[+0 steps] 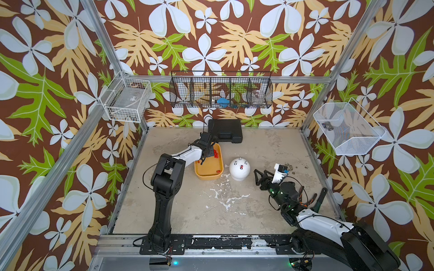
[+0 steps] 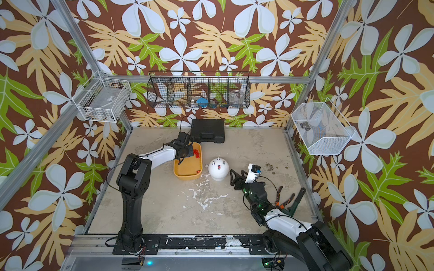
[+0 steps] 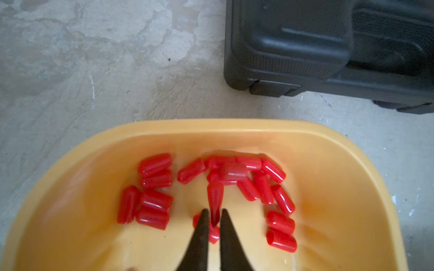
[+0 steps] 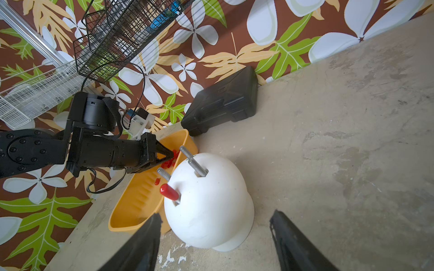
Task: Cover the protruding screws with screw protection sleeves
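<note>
My left gripper is low over the orange tray (image 3: 199, 127), its fingertips around a red sleeve (image 3: 215, 198); whether they grip it I cannot tell. More red sleeves (image 3: 281, 198) lie loose in the tray. A white dome (image 4: 212, 212) beside the tray carries protruding screws (image 4: 197, 166), several bare, and one red sleeve (image 4: 168, 191) covers the front screw. My right gripper (image 1: 260, 179) stands open right of the dome, nothing between its fingers.
A black case (image 1: 225, 131) lies behind the tray. Hand tools (image 2: 294, 202) lie at the right edge by the right arm. Wire baskets (image 1: 220, 90) hang above the back and sides. The table's front middle is clear.
</note>
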